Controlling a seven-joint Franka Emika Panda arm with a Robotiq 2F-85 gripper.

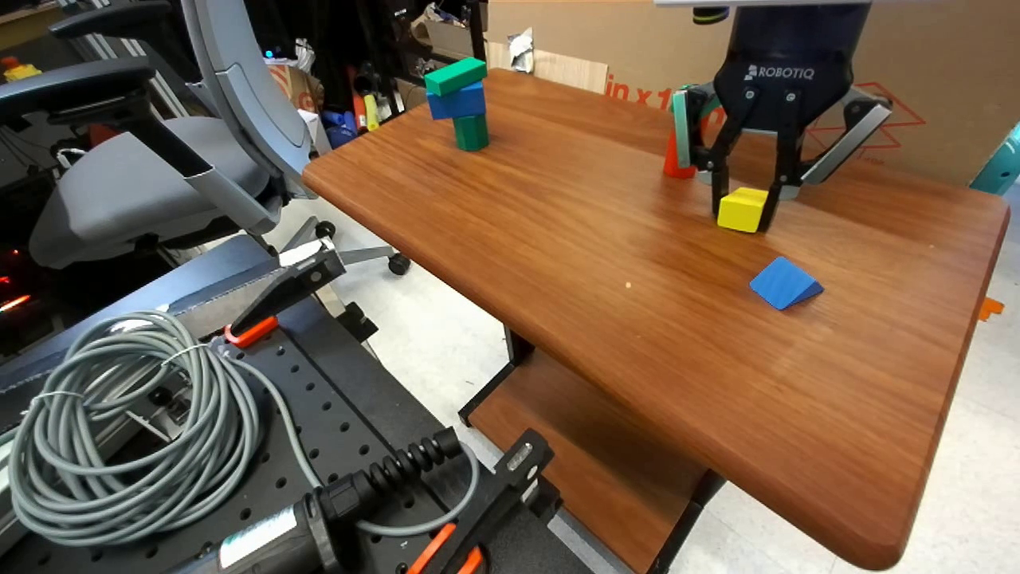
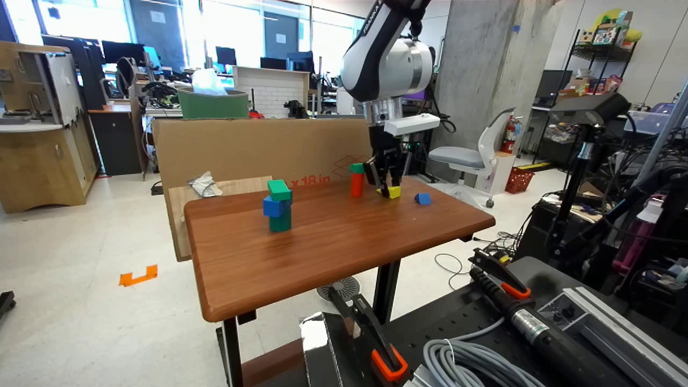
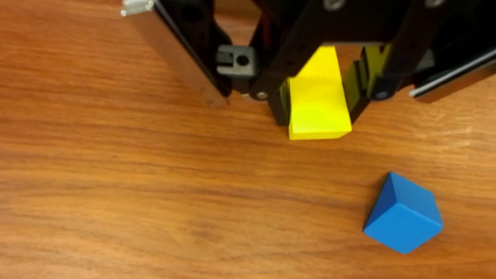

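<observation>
My gripper is shut on a yellow wedge block, one finger against each side, low over the table. In the wrist view the yellow wedge fills the gap between the two fingers, its blunt end facing out. A blue wedge lies apart from it on the wood, nearer the front; the wrist view has this blue wedge at lower right. Whether the yellow block touches the tabletop, I cannot tell.
On the table, a stack has a green block on top, a blue block and a green block below. A red cylinder with a green top stands close behind my gripper. The table's middle is clear.
</observation>
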